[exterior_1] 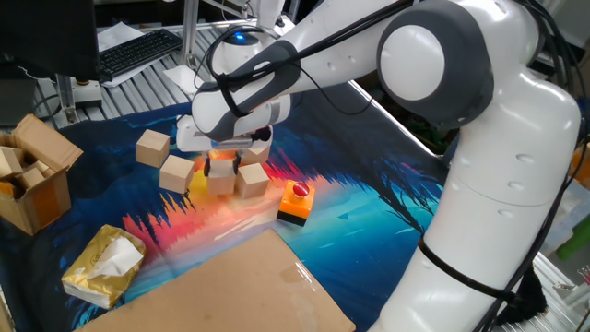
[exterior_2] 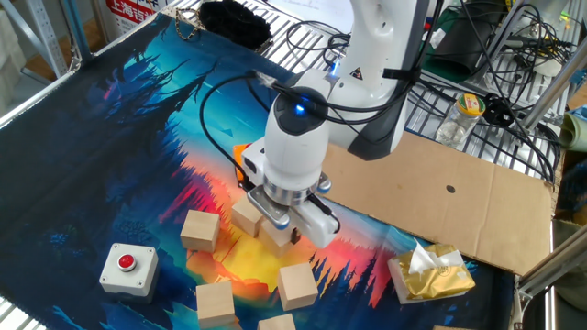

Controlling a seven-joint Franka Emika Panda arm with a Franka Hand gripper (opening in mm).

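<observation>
In exterior view 1 my gripper (exterior_1: 221, 167) points down over the printed cloth, shut on a light wooden cube (exterior_1: 220, 178). Dark fingers lie on both sides of that cube. Close on its right sits another cube (exterior_1: 252, 182), with a further cube (exterior_1: 255, 153) behind, partly covered by the hand. Two more cubes, one nearer (exterior_1: 176, 173) and one farther (exterior_1: 153, 148), stand to the left. From exterior view 2 the hand hides much of the gripper (exterior_2: 288, 236), and the held cube (exterior_2: 273, 240) shows only in part. Whether it touches the cloth is unclear.
An orange box with a red button (exterior_1: 297, 201) stands right of the cubes. A white button box (exterior_2: 128, 272) shows in exterior view 2. Cardboard (exterior_1: 230, 290), a gold tissue pack (exterior_1: 105, 266) and an open carton (exterior_1: 41, 198) border the area. Cloth right of the orange box is clear.
</observation>
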